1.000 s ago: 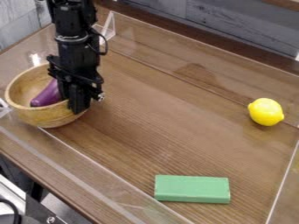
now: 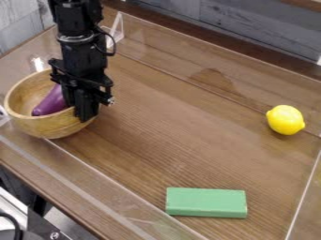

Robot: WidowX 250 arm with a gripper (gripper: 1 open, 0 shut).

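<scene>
A tan wooden bowl point(image 2: 44, 122) sits at the left edge of the table with a purple eggplant-like object point(image 2: 52, 99) inside it. My black gripper point(image 2: 78, 101) reaches down over the bowl's right rim, against the purple object and the rim; its fingertips are partly hidden, so what lies between them is hard to make out.
A yellow lemon point(image 2: 284, 120) lies at the right. A green block point(image 2: 206, 202) lies at the front right. The middle of the wooden table point(image 2: 175, 112) is clear. A wall runs along the back.
The arm has moved very slightly over the bowl; the bowl and other objects look nearly unchanged.
</scene>
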